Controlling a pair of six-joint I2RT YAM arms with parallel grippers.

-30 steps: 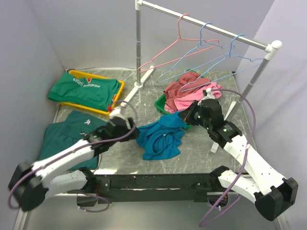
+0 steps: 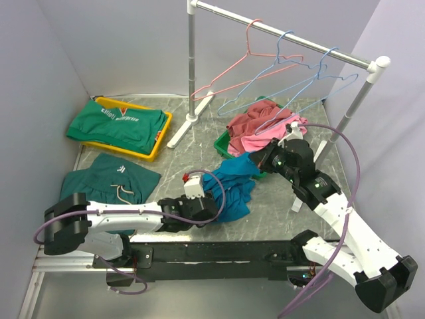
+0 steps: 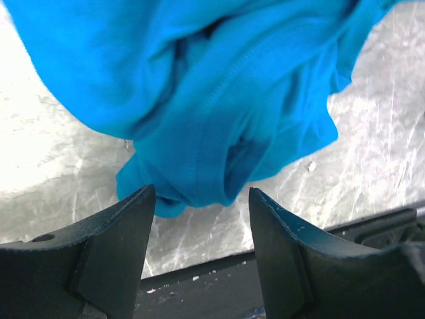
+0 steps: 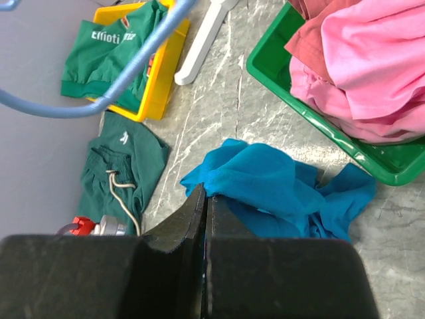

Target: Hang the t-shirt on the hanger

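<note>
A crumpled blue t shirt (image 2: 232, 199) lies on the grey table, partly raised toward my right gripper (image 2: 257, 159), which is shut on its edge in the right wrist view (image 4: 208, 198). My left gripper is over the shirt's near folds, fingers apart on either side of a hem, nothing clearly clamped. Pink and blue hangers (image 2: 229, 68) hang on the white rail (image 2: 219, 9) above.
A yellow bin (image 2: 153, 149) with green clothing stands back left, dark green shorts (image 2: 143, 176) lie left, and a green basket (image 4: 272, 83) holds pink clothes behind the shirt. The table's front edge is close below.
The left arm has swung right and toward the front, arriving at the near part of the blue shirt. The right arm has moved very little.
</note>
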